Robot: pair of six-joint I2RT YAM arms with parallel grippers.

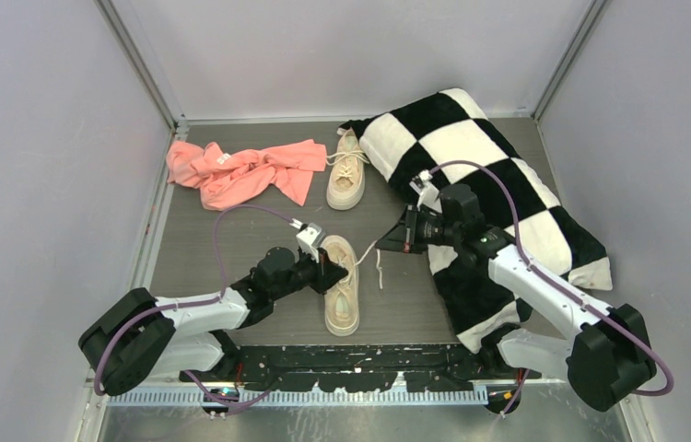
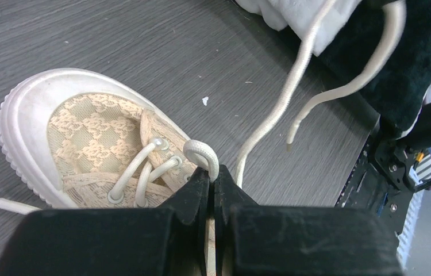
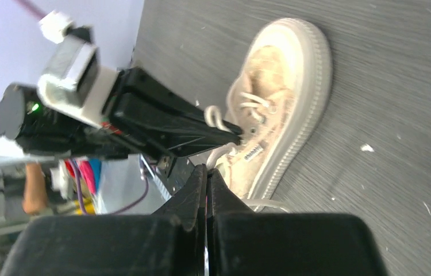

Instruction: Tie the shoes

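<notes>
A cream sneaker [image 1: 342, 308] lies lengthwise at front centre, with my left gripper [image 1: 340, 273] over its laces. In the left wrist view that gripper is shut on a looped lace [image 2: 200, 150]. My right gripper [image 1: 382, 243] is to the right of the shoe, raised, shut on a white lace whose loose end [image 1: 380, 276] hangs down. In the right wrist view the lace runs from the right gripper toward the shoe. A second sneaker [image 1: 345, 189] with loose laces lies behind.
A pink cloth [image 1: 245, 170] lies at the back left. A checkered cushion [image 1: 466, 147] fills the right side, under the right arm and against the rear shoe. Bare floor shows around the front shoe.
</notes>
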